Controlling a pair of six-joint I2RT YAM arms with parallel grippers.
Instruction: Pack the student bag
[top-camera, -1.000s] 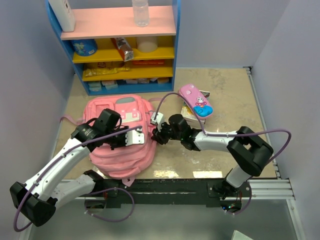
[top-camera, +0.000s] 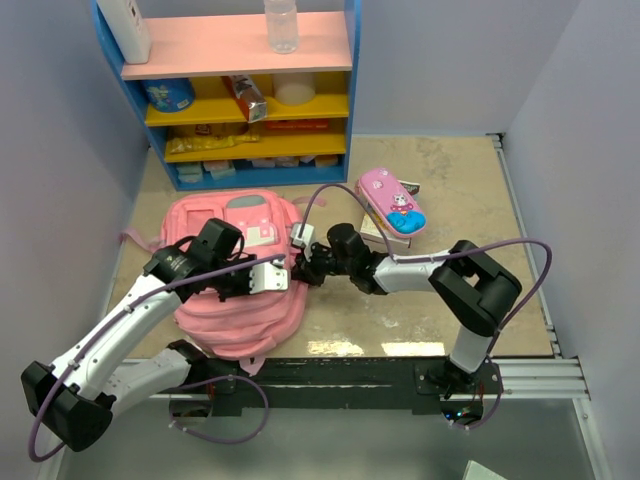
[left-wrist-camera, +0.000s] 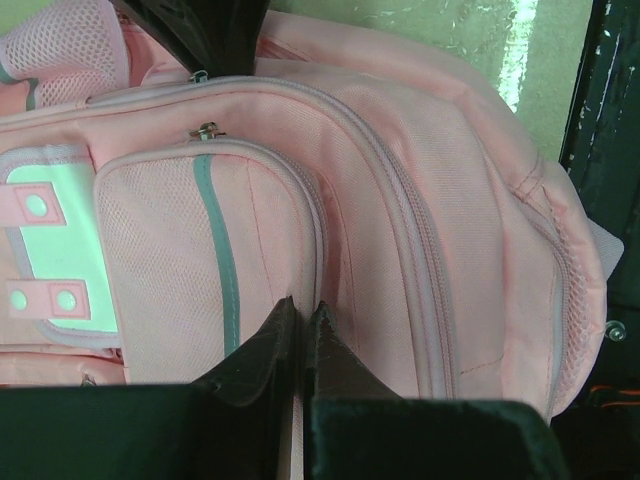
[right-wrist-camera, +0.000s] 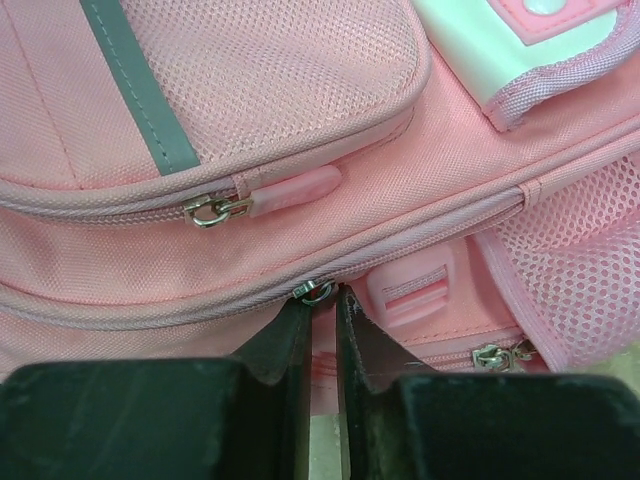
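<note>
The pink backpack lies on the table with its pocketed front up. My left gripper is shut on the backpack's fabric at the piped edge of the front pocket. At the bag's right side is my right gripper, its fingers parted by a narrow gap. A metal zipper pull of the large compartment sits right at these fingertips; whether it lies between them or just behind is hard to tell. The zipper line around it looks shut. A pink pencil case rests on books to the right.
Behind the bag stands a blue-framed shelf holding a clear bottle, a blue tub and other goods. Bare table stretches along the right. A dark rail runs along the front edge.
My right gripper and arm have moved a little left, and the bag's right side has shifted slightly left with them. The left arm has stayed in place.
</note>
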